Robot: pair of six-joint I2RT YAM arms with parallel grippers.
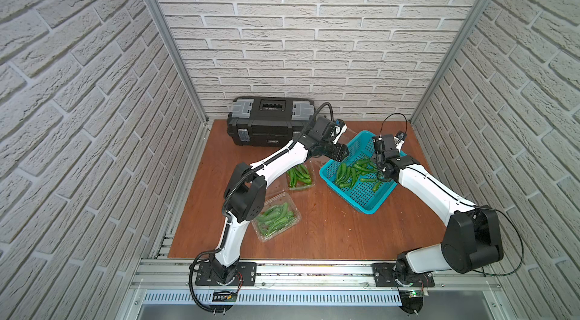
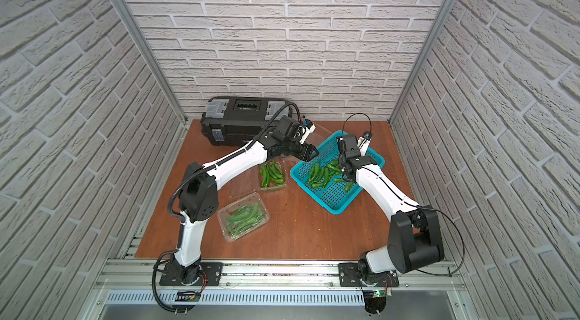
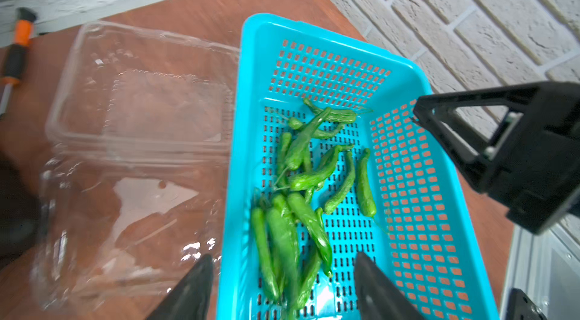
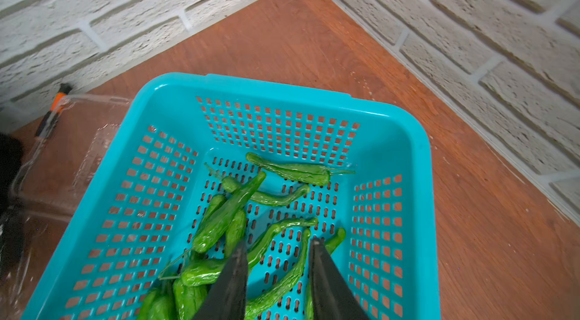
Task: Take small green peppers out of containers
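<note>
Over the left edge of the turquoise basket (image 3: 241, 108), my left gripper stands open, its fingers (image 3: 192, 289) wide apart. Between them in the left wrist view shows a blurred green pepper (image 3: 290, 268), over the others in the basket. My right gripper is above the basket's right part, also open and empty. Several small green peppers (image 4: 229, 214) lie loose on the basket floor. In the top right view, a clear container (image 2: 226, 224) with green peppers (image 2: 244, 217) sits at the front left. Behind it, a second container (image 2: 273, 187) holds more peppers (image 2: 272, 173).
An empty clear container stands open at the back left of the basket. A black toolbox (image 1: 270, 138) is at the back left, with an orange-handled screwdriver (image 3: 21, 36) near it. The front middle of the wooden table (image 1: 332, 235) is clear.
</note>
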